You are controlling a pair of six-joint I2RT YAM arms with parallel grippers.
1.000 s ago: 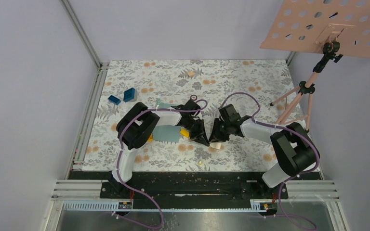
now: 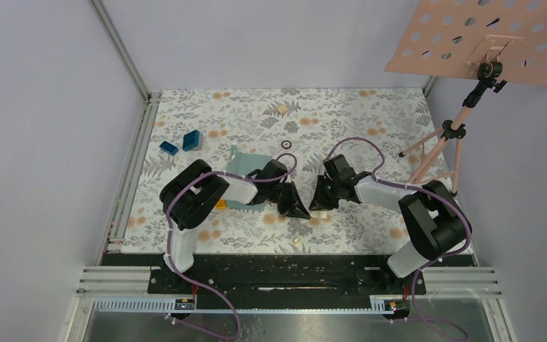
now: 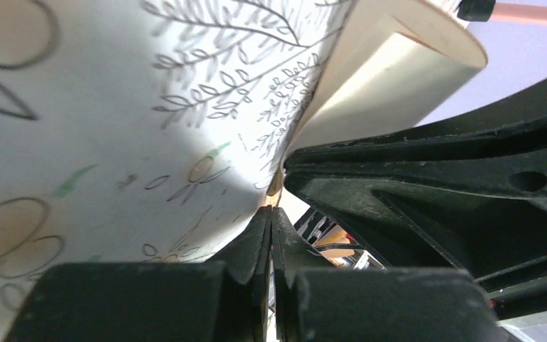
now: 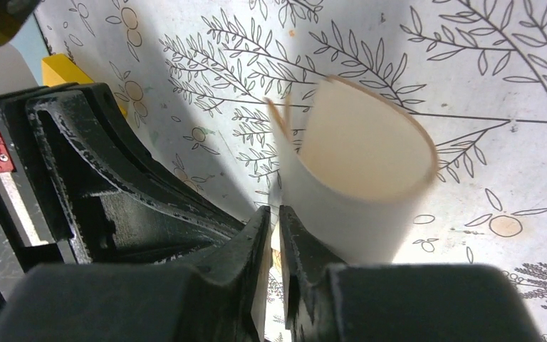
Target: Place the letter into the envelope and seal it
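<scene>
A cream folded paper piece [image 2: 319, 214], either the envelope or the letter, lies at the front middle of the table, partly under my grippers. Its curled flap [image 4: 360, 153] stands up beside my right gripper, whose fingers are slightly apart. Whether the paper passes between them is unclear. From the left, my left gripper [image 2: 309, 216] comes in low and shut, with nothing visible between its fingertips. In the left wrist view the left gripper is just below the right gripper's tips, close to the paper's lower edge. A second separate sheet cannot be made out.
A grey-green sheet [image 2: 244, 165] lies under the left arm with an orange-yellow item [image 2: 221, 204] at its edge. Blue boxes [image 2: 192, 140] sit back left, a dark ring [image 2: 286, 144] at the middle. Tripod legs [image 2: 427, 160] stand at the right. The table's back is otherwise clear.
The left arm has drawn back slightly left and tilted, its tips close to the paper. The right arm has barely moved.
</scene>
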